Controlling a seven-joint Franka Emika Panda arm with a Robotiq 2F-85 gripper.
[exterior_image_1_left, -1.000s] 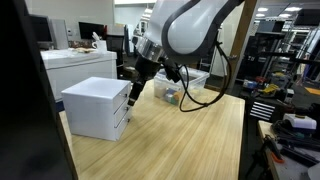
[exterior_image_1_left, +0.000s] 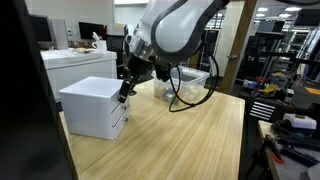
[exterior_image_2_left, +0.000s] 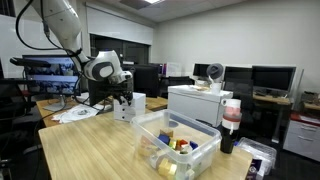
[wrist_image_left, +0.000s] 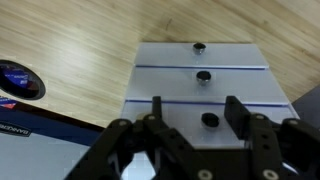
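A white drawer box (exterior_image_1_left: 92, 108) stands on the wooden table, its drawer fronts facing the arm. In the wrist view, pale drawer fronts (wrist_image_left: 182, 91) carry small round black knobs, with one knob (wrist_image_left: 209, 120) at the upper drawer close to my fingers. My gripper is at that front, its two dark fingers apart with the knob between them in this view. Whether either finger touches the knob cannot be made out. From outside, the gripper (exterior_image_1_left: 124, 96) is right at the box's front face, and its tips are small and dark there.
A clear bin (exterior_image_1_left: 184, 84) of small items stands farther along the table, with a dark bottle (exterior_image_2_left: 229, 126) beside it. Bare wooden tabletop (exterior_image_1_left: 185, 135) lies in front of the box.
My gripper has moved slightly left, toward the box's front face, and the wrist has shifted with it. The bin looks unmoved.
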